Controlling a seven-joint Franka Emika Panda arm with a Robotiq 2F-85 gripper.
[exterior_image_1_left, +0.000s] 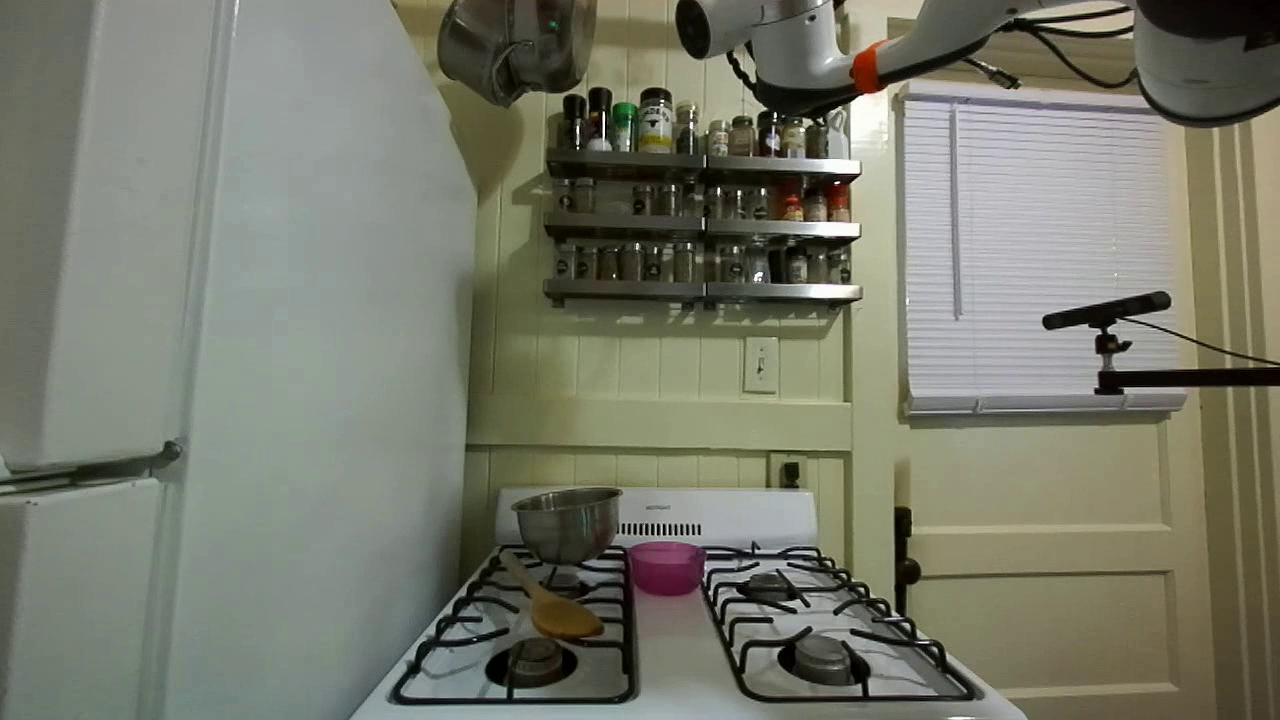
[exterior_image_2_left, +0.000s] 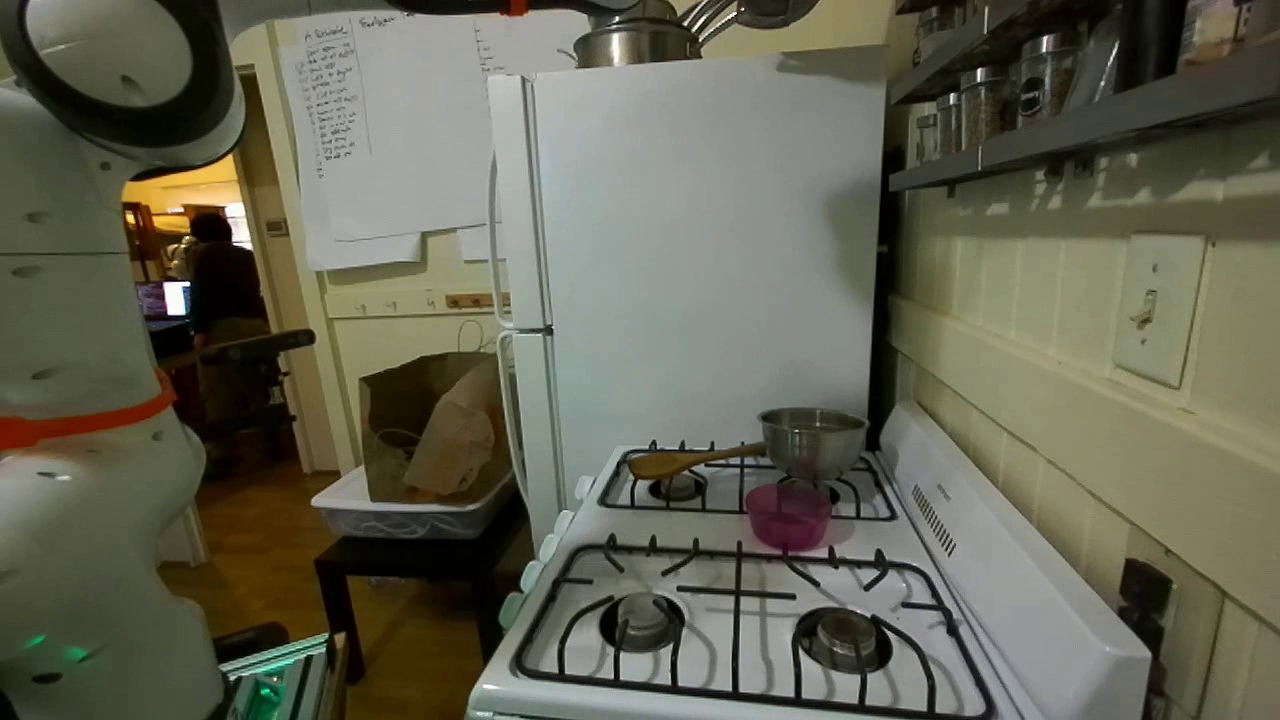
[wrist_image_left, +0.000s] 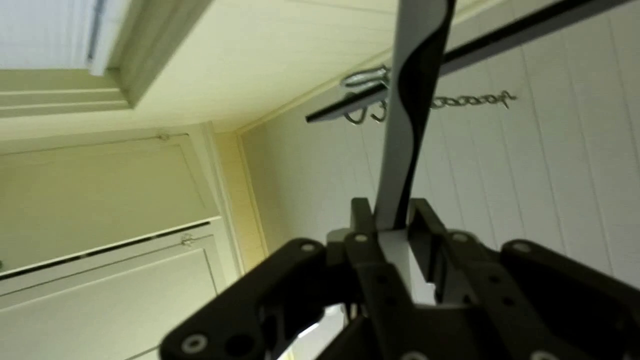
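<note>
In the wrist view my gripper is shut on a long, flat grey metal strip (wrist_image_left: 393, 138) with a dark wavy edge, which looks like a utensil or pan handle. The strip runs up between the fingers and out of the top of the view. Its far end is hidden, so what it belongs to cannot be told. Both exterior views leave the gripper out of frame. High above the stove in exterior view 1 is part of the arm (exterior_image_1_left: 798, 60).
A dark bar (wrist_image_left: 522, 36) with hooks and a chain (wrist_image_left: 471, 101) lies beyond the strip. A tilted metal pot (exterior_image_1_left: 516, 48) shows at upper left. On the stove are a steel bowl (exterior_image_1_left: 567, 528), wooden spoon (exterior_image_1_left: 561, 614) and pink bowl (exterior_image_1_left: 667, 569). Spice shelves (exterior_image_1_left: 624, 168) line the wall.
</note>
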